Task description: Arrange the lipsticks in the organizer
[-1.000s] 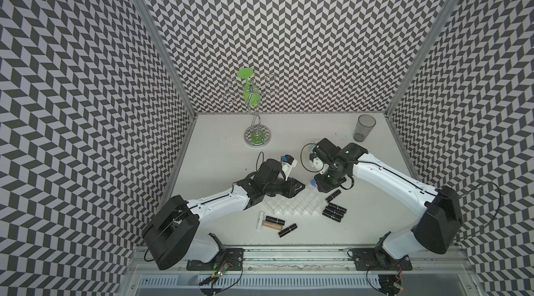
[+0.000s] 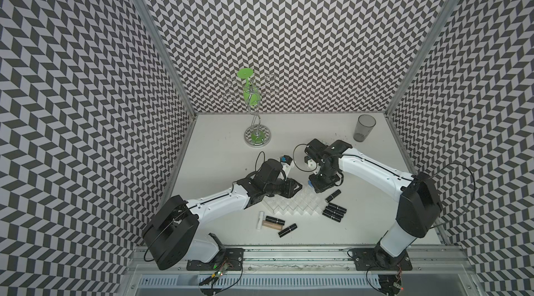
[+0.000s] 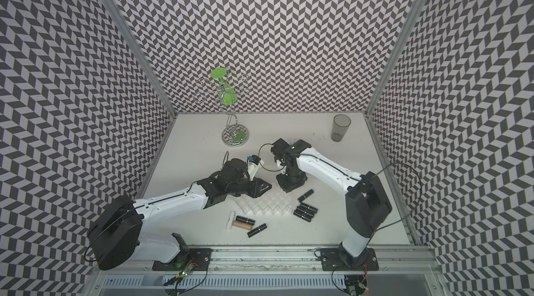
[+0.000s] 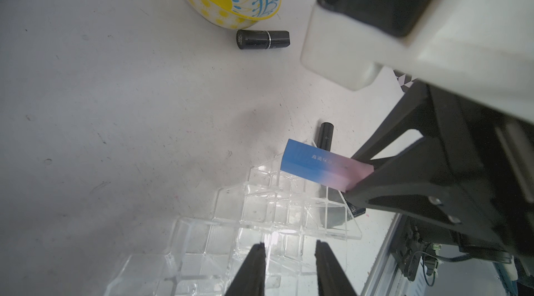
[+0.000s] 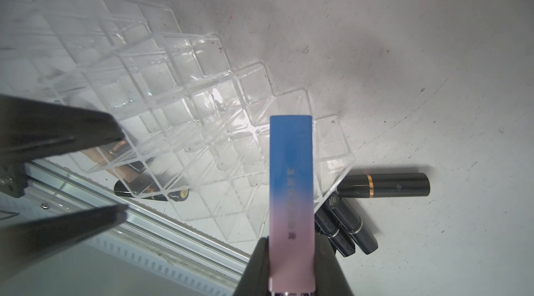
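A blue-to-pink lipstick point(image 5: 291, 184) is clamped at its pink end by my right gripper. The lipstick points out over the right end of the clear stepped organizer point(image 5: 222, 129), apart from its cells as far as I can tell. In the left wrist view, my left gripper hangs over the organizer point(image 4: 222, 240) with its fingertips apart and nothing between them. Black lipsticks point(image 2: 333, 211) lie right of the organizer. In front of it are more black ones point(image 2: 287, 230), a tan one point(image 2: 272, 224) and a white one point(image 2: 259, 220).
A yellow-and-blue patterned bowl point(image 4: 222, 1) appears in the left wrist view, a black lipstick point(image 4: 263, 39) beside it. At the back stand a green figure stand point(image 2: 257, 135) and a grey glass point(image 2: 364, 128). The two grippers are close together. The table's left part is open.
My right arm has moved left, carrying the blue-to-pink lipstick closer to the left gripper. The left gripper has shifted only slightly. The lipsticks on the table have not moved.
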